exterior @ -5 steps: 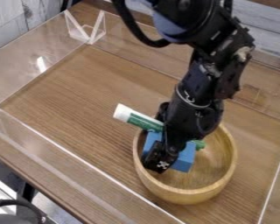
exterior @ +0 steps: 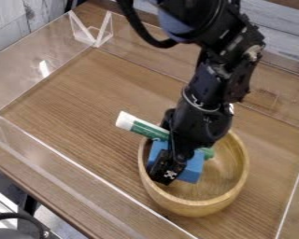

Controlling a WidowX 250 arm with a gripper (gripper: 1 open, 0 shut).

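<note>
My black gripper (exterior: 178,160) reaches down from the top into a round wooden bowl (exterior: 222,197) at the lower right, its fingers open at a blue block (exterior: 191,172) inside. A white and green tube (exterior: 138,124) rests slanted across the bowl's back left, partly behind the gripper. The gripper hides part of the block and tube.
The wooden tabletop (exterior: 78,103) is bare to the left and behind. Clear low walls edge it at the left and front, with a small white bracket at the upper left. A black cable lies at the lower left corner.
The bowl and its contents have shifted slightly to the left, along with the gripper. The upper arm has moved a little up and left.
</note>
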